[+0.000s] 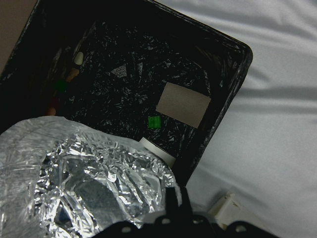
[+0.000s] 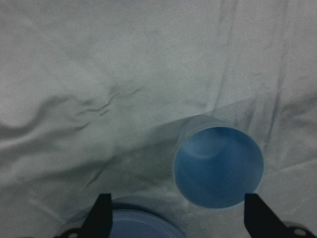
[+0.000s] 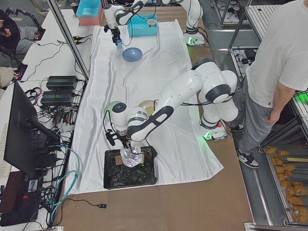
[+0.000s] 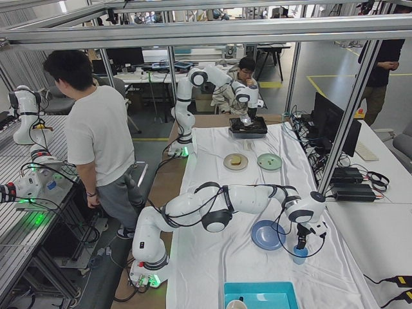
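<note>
My left gripper [image 3: 124,142] is shut on a crumpled piece of silver foil, held over the black tray [image 1: 220,47]. In the left wrist view the tray holds a cardboard square [image 1: 183,104], a green piece [image 1: 154,122] and small scraps; the foil hides part of it. At the other end, my right gripper stands open just above a blue cup [image 2: 218,168], which is upright beside a blue plate [image 2: 138,225].
A green plate [image 4: 270,161] and a beige plate [image 4: 235,166] with food lie mid-table. A teal bin [image 4: 259,293] holds a mug. A person [image 4: 96,141] stands beside the table.
</note>
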